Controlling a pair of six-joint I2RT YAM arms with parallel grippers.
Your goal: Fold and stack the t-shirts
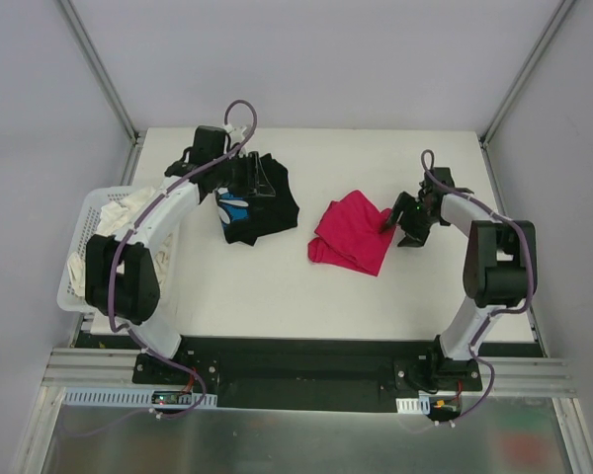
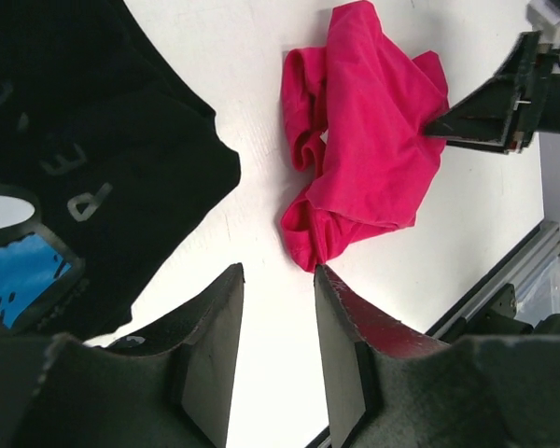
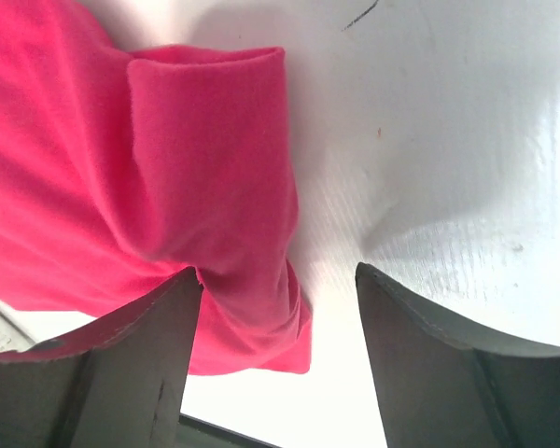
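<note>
A red t-shirt (image 1: pixel 351 235) lies crumpled and partly folded at centre-right of the white table. My right gripper (image 1: pixel 405 219) is open at its right edge; in the right wrist view the folded red edge (image 3: pixel 215 159) lies just beyond the fingertips, with none held. A black t-shirt (image 1: pixel 267 212) with a blue and white print lies left of the red one, also seen in the left wrist view (image 2: pixel 93 187). My left gripper hangs above the table with fingers apart and nothing between them, over the black t-shirt.
A white basket (image 1: pixel 73 272) holding pale cloth stands at the left edge of the table (image 1: pixel 267 306). The front, back and far right of the table are mostly clear. Walls border the workspace at back and sides.
</note>
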